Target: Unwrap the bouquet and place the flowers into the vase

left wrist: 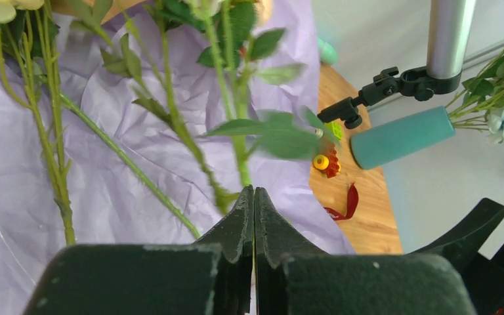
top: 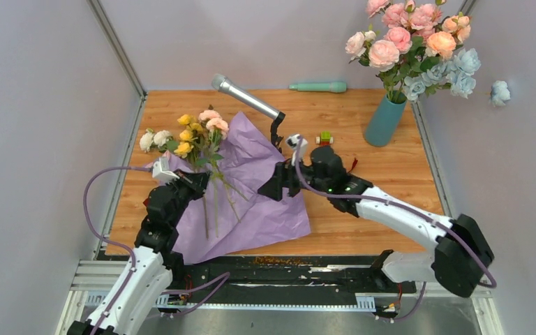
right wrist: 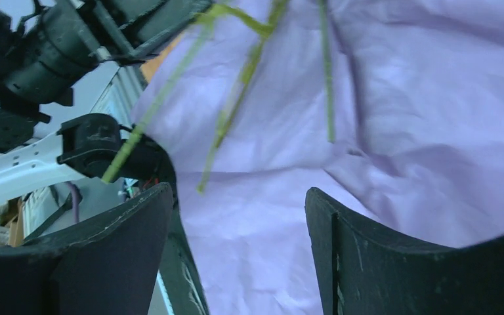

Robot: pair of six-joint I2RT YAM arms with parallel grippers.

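Peach flowers (top: 213, 122) lie over the purple paper (top: 272, 216), beside yellow flowers (top: 184, 139) and white ones. My left gripper is shut on a thin green stem (left wrist: 241, 154), which runs down to its fingertips; its leaves are blurred. Several other stems lie on the paper. In the top view, my right gripper (top: 269, 185) hangs over the paper's right part, right of the stems. Its view shows it open, nothing between its fingers, with stem ends (right wrist: 220, 128) farther off. The teal vase (top: 385, 122) stands back right, holding pink, peach and blue flowers (top: 419, 52).
A silver pole (top: 248, 96) on a black clamp rises behind the paper. A toy (top: 324, 138) and red ribbon (top: 354, 164) are partly hidden by my right arm. A teal tube (top: 317, 87) lies at the back. The table's front right is mostly clear.
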